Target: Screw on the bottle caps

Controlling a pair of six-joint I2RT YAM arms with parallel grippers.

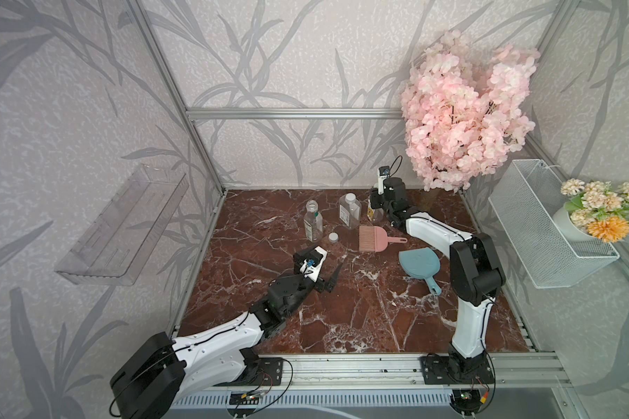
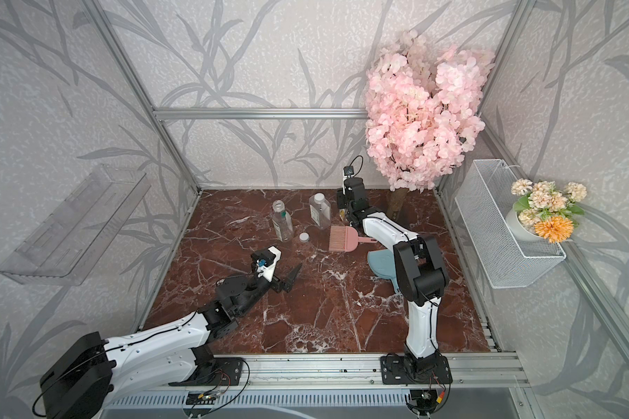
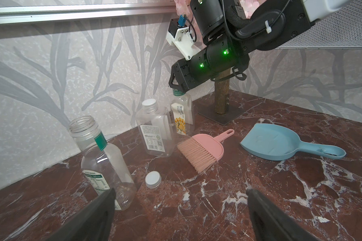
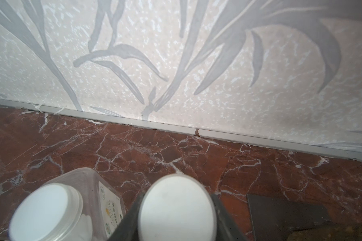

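Note:
My right gripper is shut on the neck of a capped bottle with a sunflower-coloured label, at the back of the table; its white cap (image 4: 176, 208) fills the bottom of the right wrist view. Left of it stands a second capped clear bottle (image 3: 154, 132). Farther left is an uncapped bottle (image 3: 106, 160) with a green neck band, its threads bare. A loose white cap (image 3: 153, 179) lies on the table between these two. My left gripper (image 1: 327, 273) is open and empty, nearer the front, its fingers (image 3: 86, 219) spread wide.
A pink brush (image 3: 203, 150) lies in front of the capped bottles, and a blue dustpan (image 3: 277, 142) to its right. A tree base (image 3: 225, 114) stands back right. The table's left and front areas are clear.

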